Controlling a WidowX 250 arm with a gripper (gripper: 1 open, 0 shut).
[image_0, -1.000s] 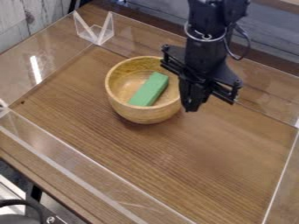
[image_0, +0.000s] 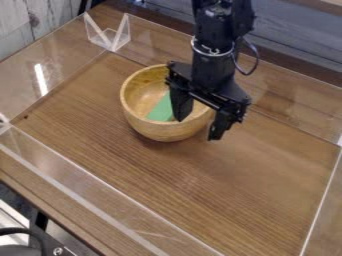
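Note:
My black gripper (image_0: 202, 102) hangs over the right part of a pale wooden bowl (image_0: 138, 92), its two fingers spread apart and open. A green object (image_0: 159, 109) lies in the bowl, partly hidden behind the gripper's left side. Whether the fingers touch the bowl or the green object I cannot tell.
A clear plastic piece (image_0: 108, 35) stands at the back left, and another sits at the left edge. A black cable runs at the bottom left. The wooden tabletop (image_0: 214, 200) is bare in front and to the right.
My gripper has moved left and down over the bowl, now covering more of the green object. The bowl appears to stay in place.

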